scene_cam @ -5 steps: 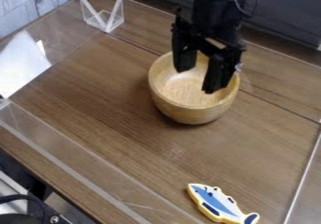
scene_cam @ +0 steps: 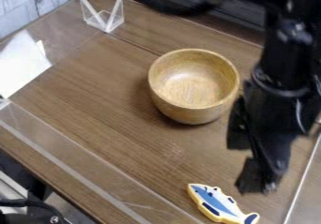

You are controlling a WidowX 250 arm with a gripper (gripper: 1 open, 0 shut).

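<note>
My black gripper (scene_cam: 247, 149) hangs at the right of the camera view, its fingers apart and pointing down, just above and behind a blue, white and yellow fish-shaped toy (scene_cam: 221, 204) at the bottom. Nothing shows between the fingers. A round wooden bowl (scene_cam: 189, 78) sits upright in the middle of the table, left of the gripper.
The wooden table (scene_cam: 94, 106) is clear left of the bowl. A clear angular stand (scene_cam: 104, 17) stands at the back left. A white patch (scene_cam: 21, 64) shows at the left, and dark cables (scene_cam: 32, 206) lie at the bottom left corner.
My gripper has moved from over the bowl to the right and toward the front, down near the fish toy. The bowl and toy have not visibly moved.
</note>
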